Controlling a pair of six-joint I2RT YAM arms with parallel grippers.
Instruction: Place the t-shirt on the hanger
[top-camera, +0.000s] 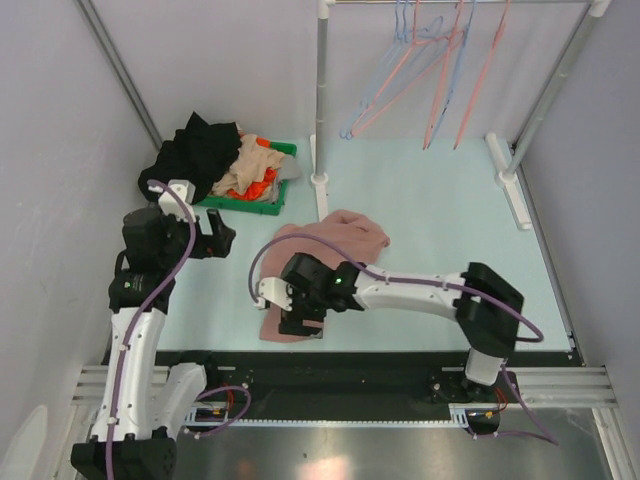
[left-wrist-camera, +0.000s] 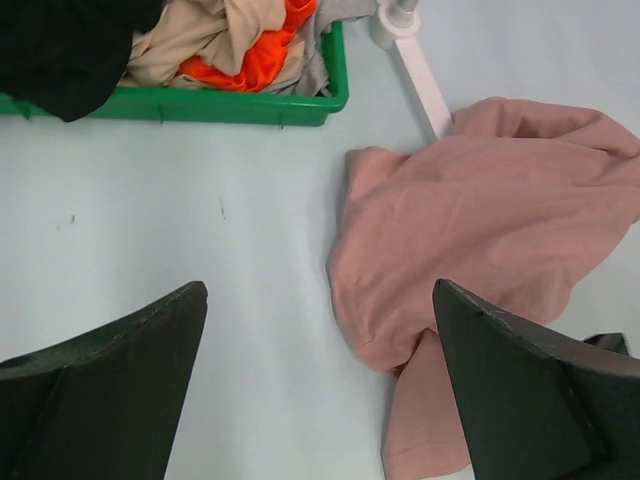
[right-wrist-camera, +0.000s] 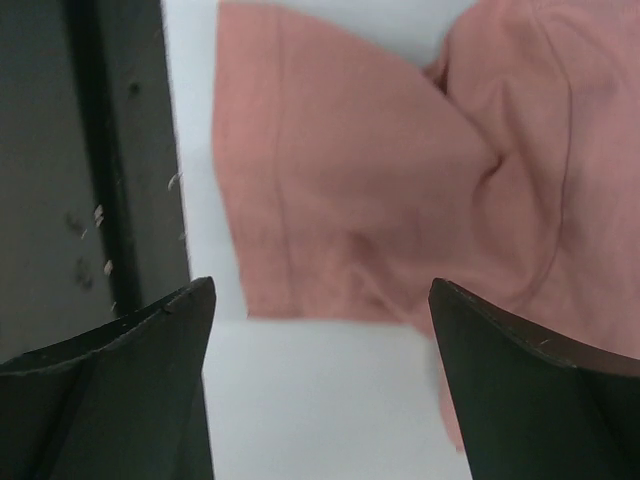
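A pink t-shirt (top-camera: 335, 240) lies crumpled on the pale table. My right gripper (top-camera: 300, 320) is low over its front part; in the right wrist view the open fingers (right-wrist-camera: 520, 400) frame the fabric, slightly blurred. My left gripper (top-camera: 215, 235) stands open to the left of the shirt, with bare table between its fingers in the left wrist view. Blue and pink hangers (top-camera: 440, 75) hang from the rail (top-camera: 465, 3) at the back.
A green bin (top-camera: 240, 205) holds black, beige and orange clothes (top-camera: 250, 170) at the back left. White rack feet (top-camera: 510, 195) stand on the table. The right side of the table is clear.
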